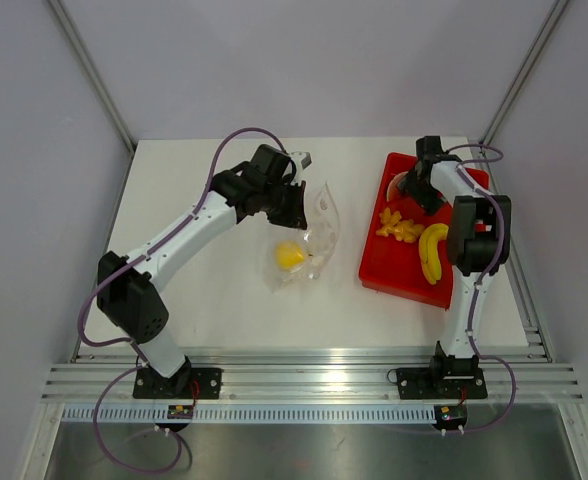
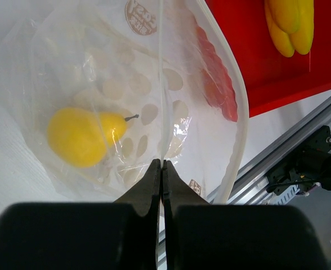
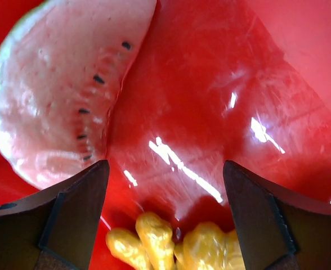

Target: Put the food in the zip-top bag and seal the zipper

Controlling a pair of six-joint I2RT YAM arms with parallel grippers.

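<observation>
A clear zip top bag (image 2: 171,101) lies on the table with a yellow pear (image 2: 81,136) inside. My left gripper is shut on the bag's edge, the film running up from between its fingertips, and the bag's mouth gapes toward the red bin. Over the red bin (image 1: 399,275), my right gripper stands open with nothing between its fingers. A watermelon slice (image 3: 64,90) lies on the bin floor beside the left one of those fingers. Yellow ginger-like food (image 3: 179,244) sits just below the gap, and bananas (image 1: 433,250) rest further forward.
The bin's raised walls surround the right gripper. White table (image 1: 374,325) is bare in front of the bag and bin, and a clear strip separates the two. A metal rail (image 1: 304,370) runs along the front edge.
</observation>
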